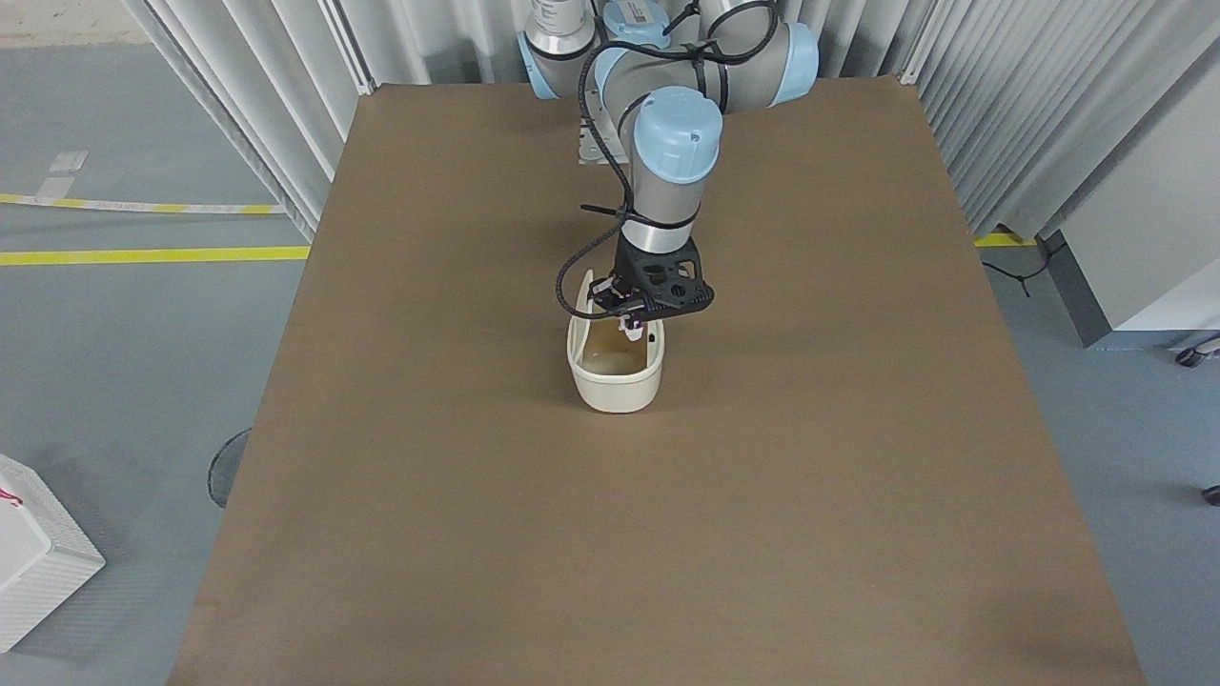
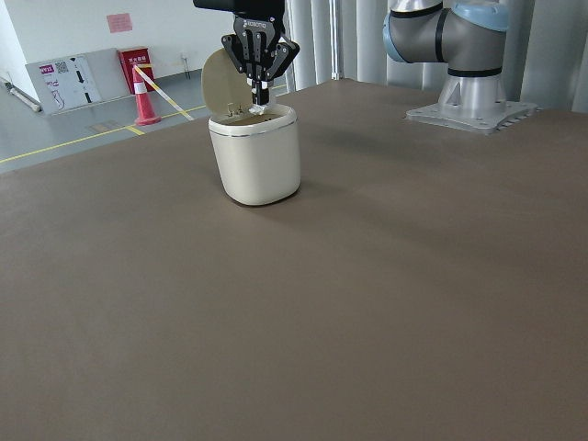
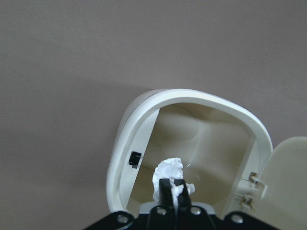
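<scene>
A small cream bin stands on the brown table with its lid raised. My gripper hangs over the bin's opening, its tips down at rim height, shut on a crumpled white tissue. In the front view the black gripper body hides most of the fingers and part of the opening.
The brown table is otherwise clear around the bin. My arm's base stands at the back of the table, in front of pale curtains. The table's edges drop to the grey floor.
</scene>
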